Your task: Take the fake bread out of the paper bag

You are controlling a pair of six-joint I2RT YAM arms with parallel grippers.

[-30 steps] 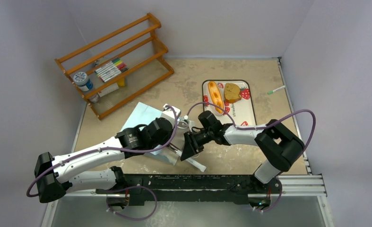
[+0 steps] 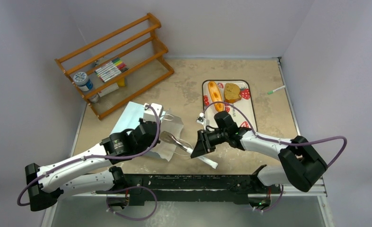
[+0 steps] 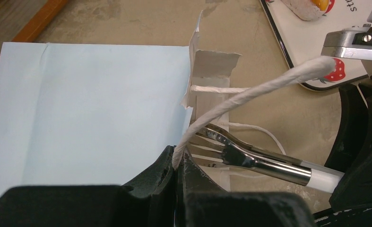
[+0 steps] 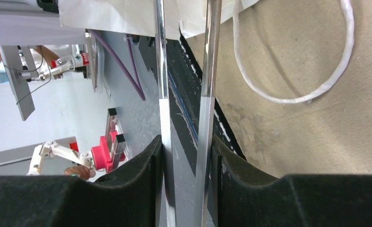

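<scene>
The pale blue paper bag [image 3: 103,113] lies on its side on the table, its torn mouth facing right. My left gripper is shut on a white twisted bag handle [image 3: 250,101], which arches up and right from the fingertips. Metal tongs [image 3: 264,161] with white grips are clasped in my right gripper. Their toothed head lies at the bag's mouth, with no bread visible in it. On the tray [image 2: 240,111] rest a long fake bread [image 2: 215,95] and a brown bread piece [image 2: 232,92]. The bag's grey inside shows at its mouth.
A wooden rack [image 2: 113,66] with markers and jars stands at the back left. A green-tipped marker [image 2: 276,90] lies by the right edge. Clear table lies between the rack and the tray, and right of the tray.
My left gripper has moved left and the bag has slid left with it. My right gripper has drawn right with the tongs, whose head now shows more outside the bag.
</scene>
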